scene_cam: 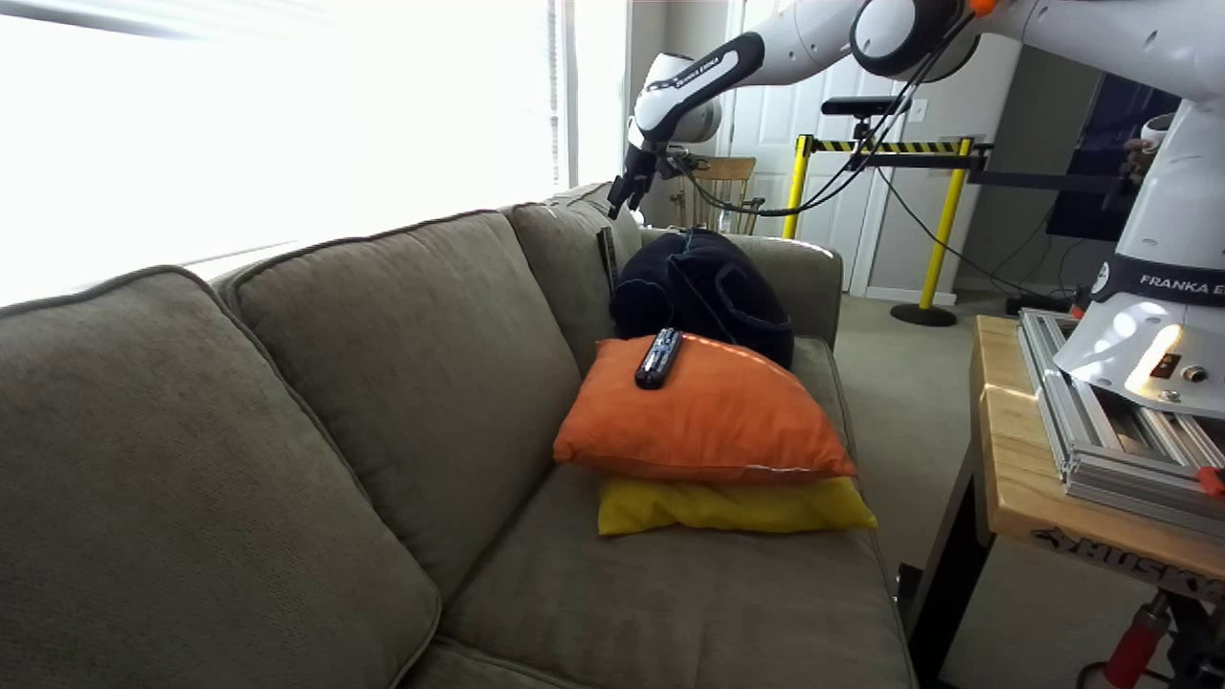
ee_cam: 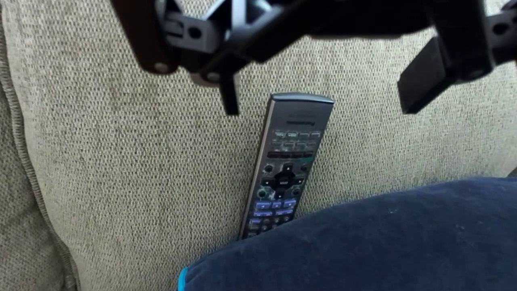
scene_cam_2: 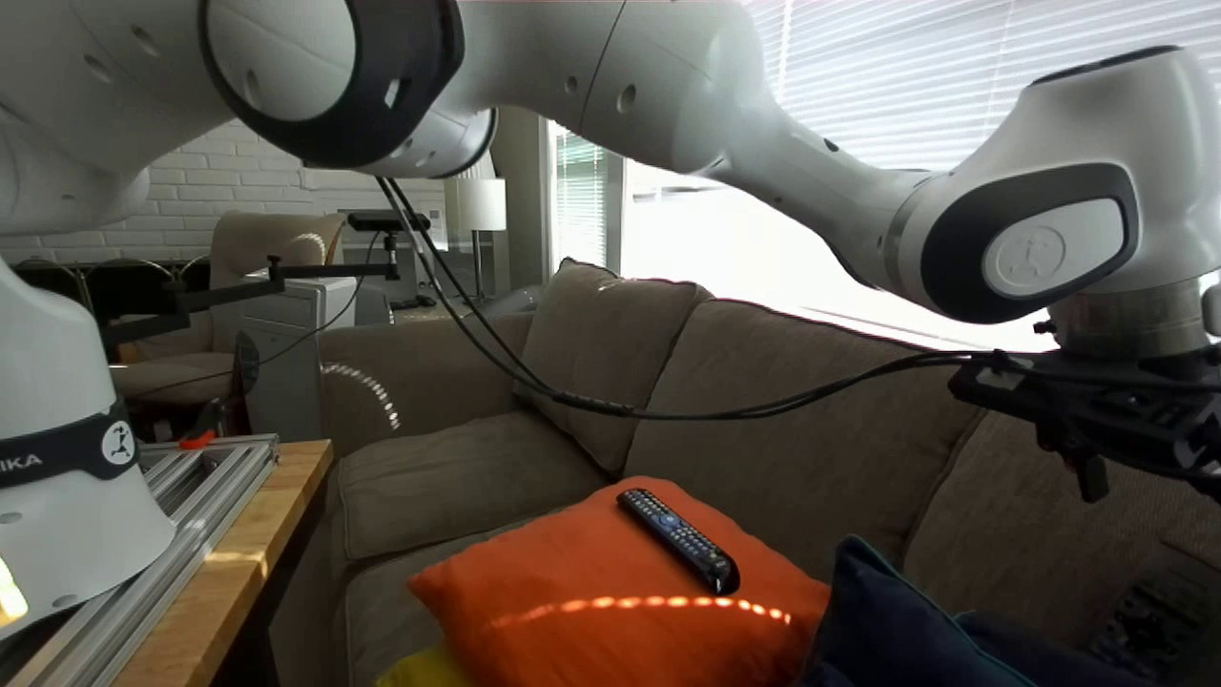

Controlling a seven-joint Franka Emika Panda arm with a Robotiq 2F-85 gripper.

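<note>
Propped against the sofa's back cushion is a dark grey remote [ee_cam: 286, 165], its buttons facing out and its lower end hidden behind a dark blue pillow [ee_cam: 368, 242]. My gripper stands open, its fingers far apart and the space between them empty. In the wrist view the remote's top edge appears just below that gap. From exterior view 1 the gripper [scene_cam: 627, 197] is above the leaning remote [scene_cam: 608, 262], apart from it. A second, black remote [scene_cam_2: 681, 538] lies on the orange pillow [scene_cam_2: 538, 584].
Beneath the orange pillow is a yellow pillow [scene_cam: 735, 506]. The sofa's back cushions [scene_cam: 390, 344] rise on the window side. A wooden table [scene_cam: 1011, 448] carries the arm's base. The near sofa seat is clear.
</note>
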